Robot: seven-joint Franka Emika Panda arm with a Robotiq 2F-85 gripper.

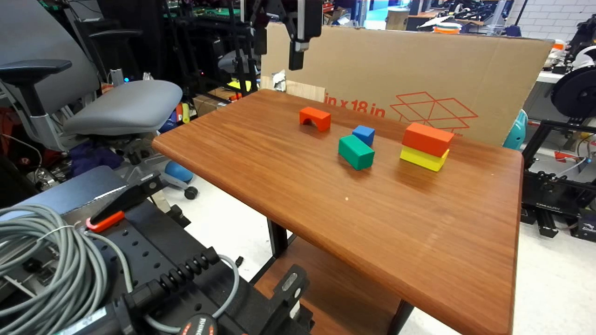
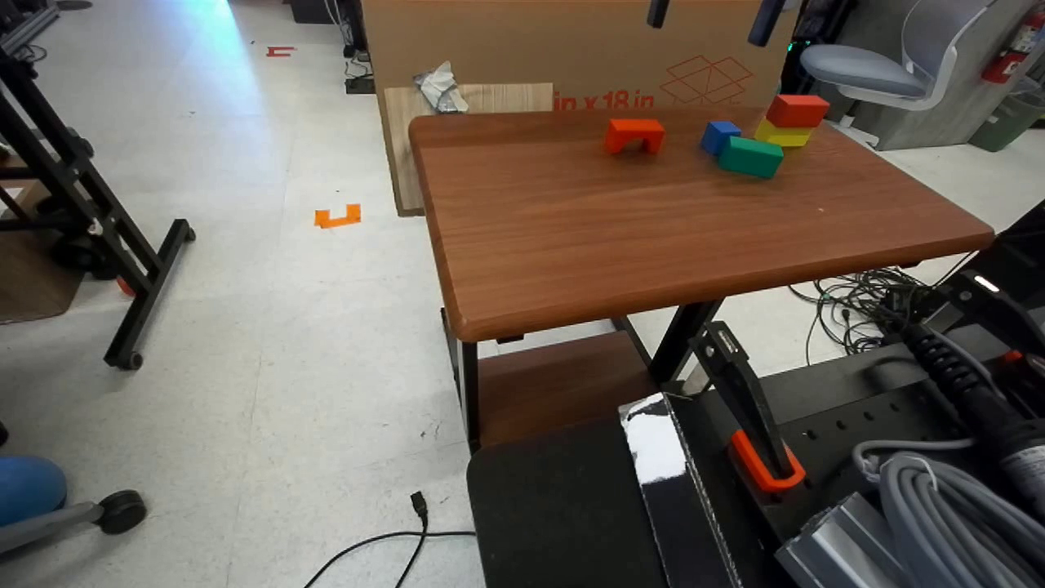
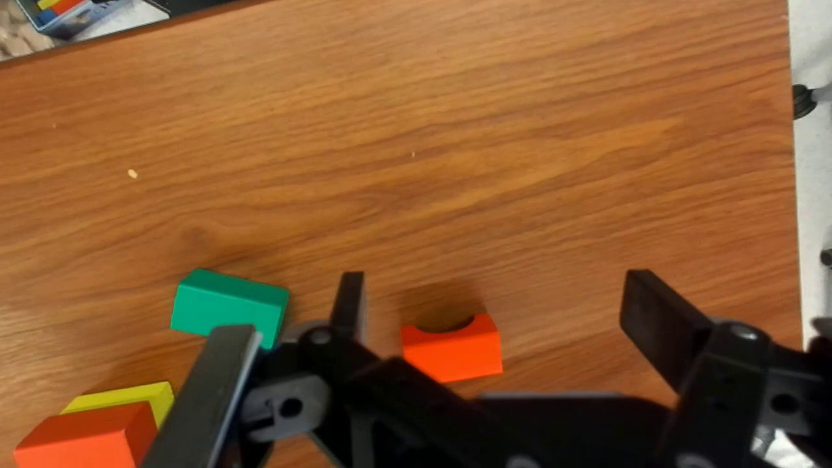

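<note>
An orange-red arch block (image 1: pixel 315 118) stands toward the back of the wooden table. To its right in exterior view 1 are a small blue block (image 1: pixel 363 135) and, in front of it, a green block (image 1: pixel 356 152). Farther right, an orange-red block (image 1: pixel 428 139) rests on a yellow block (image 1: pixel 423 158). My gripper (image 2: pixel 712 21) is high above the table, its fingers apart and empty. Looking down from the wrist, the arch (image 3: pixel 454 351) appears between the open fingers, well below them. The blue block is hidden in that view.
A large cardboard sheet (image 1: pixel 357 61) stands behind the table's back edge. The front and middle of the table (image 1: pixel 335 217) are bare apart from a tiny pale speck. A dark stand with coiled cable (image 1: pixel 50 262) lies before the front edge.
</note>
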